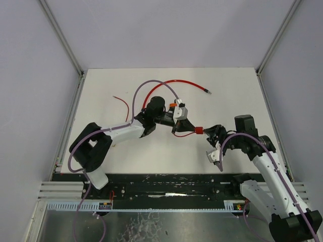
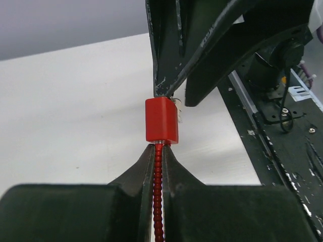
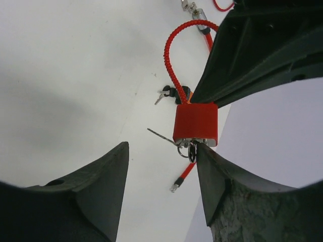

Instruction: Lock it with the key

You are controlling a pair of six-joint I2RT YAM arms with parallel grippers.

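Note:
A red padlock (image 2: 161, 120) with a red braided cable loop is at the tips of my left gripper (image 1: 190, 129), which is shut on its cable in the left wrist view. A key on a ring (image 3: 190, 150) sits at the padlock's underside, with another thin metal piece sticking out to the left. My right gripper is beside the padlock, part open; its right finger is close against the key, and whether it grips it cannot be told.
A long red cable (image 1: 176, 80) lies at the back of the white board (image 1: 101, 101), with keys (image 3: 176, 94) and another short red cable (image 1: 121, 103). Black channels and rails run along the front edge.

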